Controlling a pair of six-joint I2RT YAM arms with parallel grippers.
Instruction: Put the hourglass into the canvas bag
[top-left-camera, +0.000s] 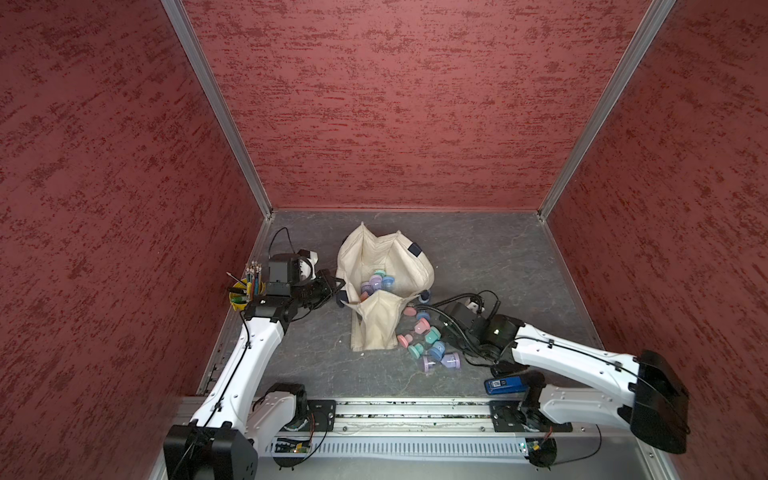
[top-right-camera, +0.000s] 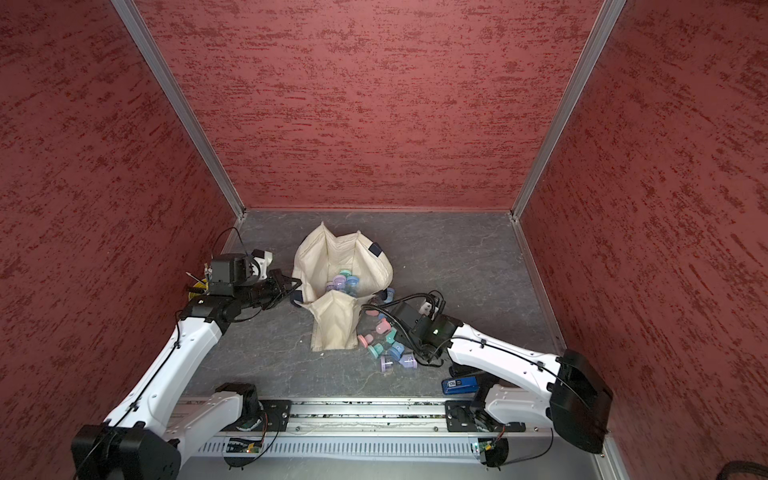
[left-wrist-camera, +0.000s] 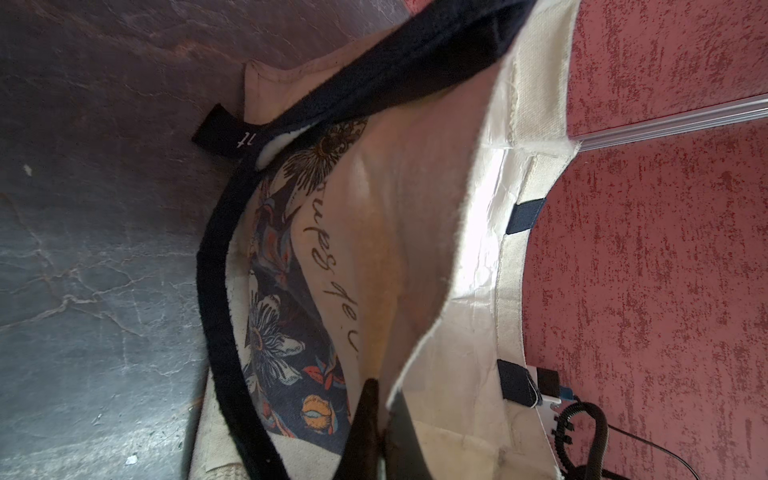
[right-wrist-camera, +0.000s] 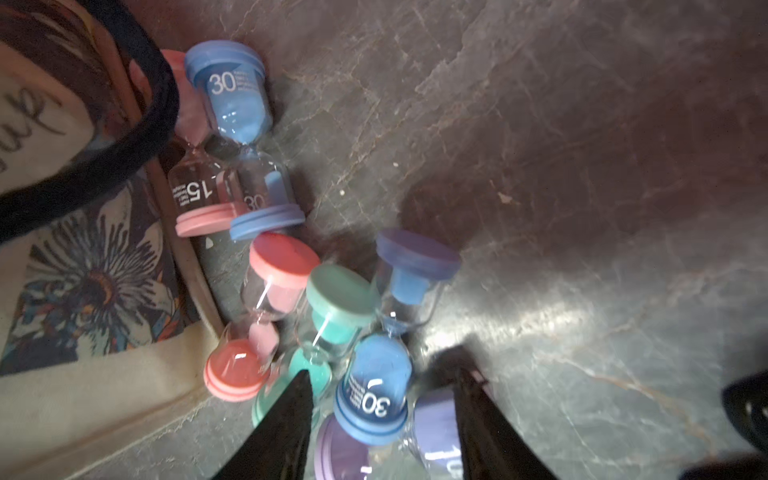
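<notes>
The cream canvas bag (top-left-camera: 376, 328) stands with its mouth open; several hourglasses (top-left-camera: 376, 281) lie inside. Its rim runs in between the fingers of my left gripper, which is shut on it at the bag's left side. Right of the bag, more hourglasses lie on the table: pink (right-wrist-camera: 240, 368), green (right-wrist-camera: 342, 294), blue (right-wrist-camera: 376, 384) and purple (right-wrist-camera: 438, 424) ones. My right gripper is open over this group, its fingers on either side of the blue one in the right wrist view. Contact there cannot be told.
A dark bag handle (right-wrist-camera: 156, 104) hangs near a pink and a blue hourglass (right-wrist-camera: 240, 96) beside the bag. A yellow pen cup (top-left-camera: 237, 298) stands far left, and a blue device (top-left-camera: 504, 385) lies by the right arm. The back right of the table is clear.
</notes>
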